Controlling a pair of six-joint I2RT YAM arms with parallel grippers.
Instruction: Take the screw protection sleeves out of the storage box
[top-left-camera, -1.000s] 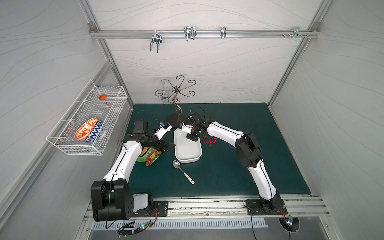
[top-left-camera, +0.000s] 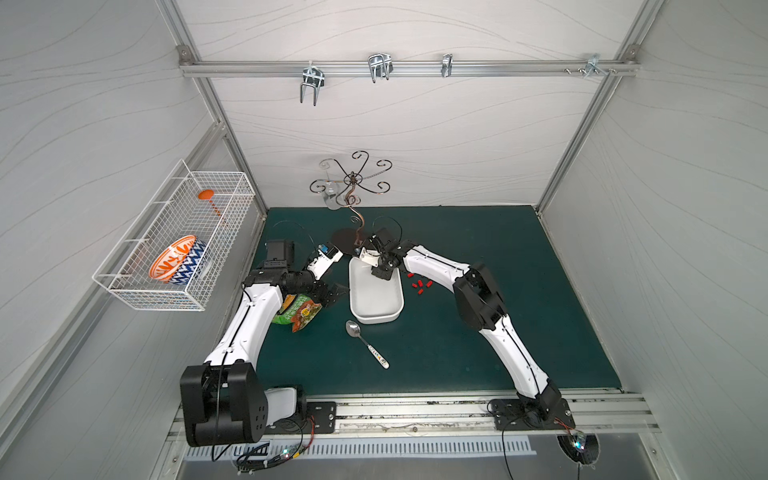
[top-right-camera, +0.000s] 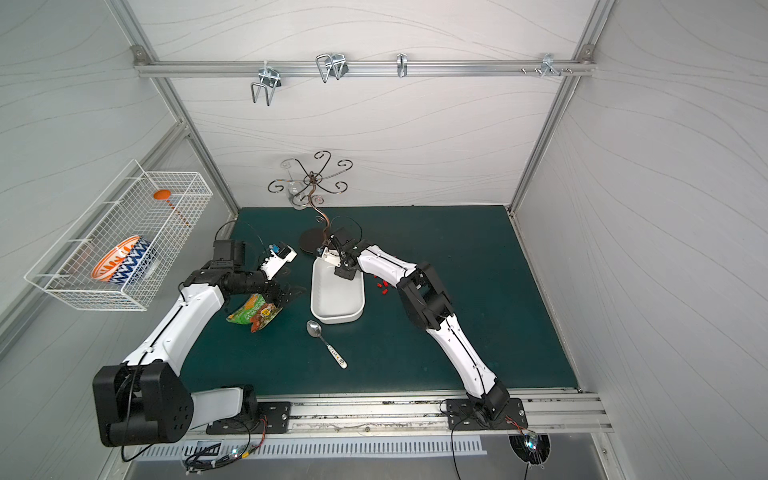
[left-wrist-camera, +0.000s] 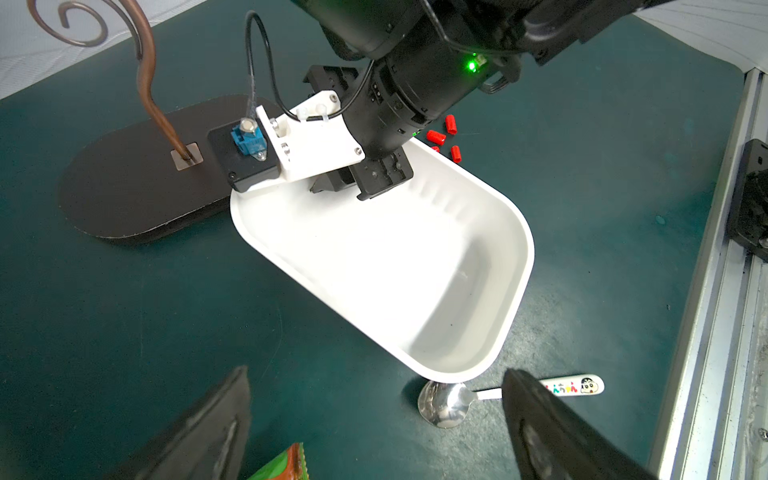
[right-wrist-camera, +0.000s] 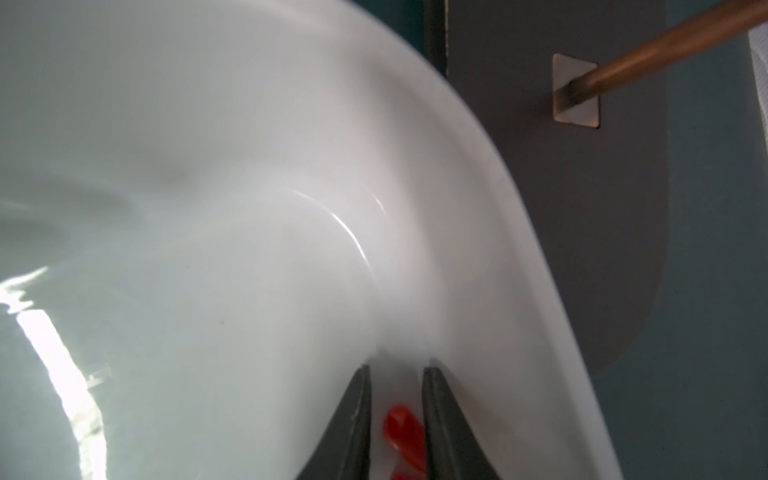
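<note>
The white storage box (top-left-camera: 376, 300) sits mid-table. My right gripper is down inside it by the far end wall, its fingers around a red sleeve (right-wrist-camera: 406, 437); whether they grip it is hard to tell. Part of a second red piece shows below. Several red sleeves (left-wrist-camera: 436, 137) lie on the table right of the box. My left gripper stands open to the left of the box, nothing between its fingers.
A metal stand on a dark base (left-wrist-camera: 120, 188) is behind the box. A spoon (top-left-camera: 368, 344) lies in front, a snack bag (top-left-camera: 304, 314) to the left. A wire basket (top-left-camera: 144, 296) hangs at the left. The table's right is clear.
The right arm and gripper have moved slightly leftward into the box's far end. The left arm shows no visible change.
</note>
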